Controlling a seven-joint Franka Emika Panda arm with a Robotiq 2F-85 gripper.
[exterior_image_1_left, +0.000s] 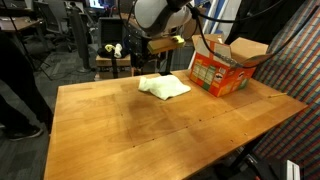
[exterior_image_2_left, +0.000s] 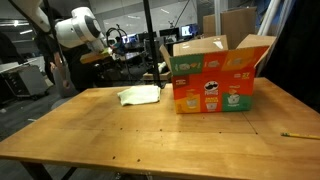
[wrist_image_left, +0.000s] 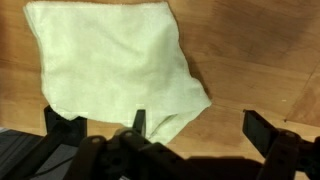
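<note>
A white cloth lies spread with uneven edges on the wooden table, near its back edge. In exterior view 2 the same cloth is left of the box. My gripper hangs above and behind the cloth in exterior view 1. From the wrist camera, the cloth fills the upper left, and one corner points right between the fingers. The gripper is open, its dark fingertips wide apart with nothing gripped. The left fingertip overlaps the cloth in that view; the right one is over bare wood.
A red and orange cardboard box with raised flaps stands right of the cloth. A thin yellow pencil-like stick lies at the table's right. The table's front and left are bare. A person's dark legs are beyond the left edge.
</note>
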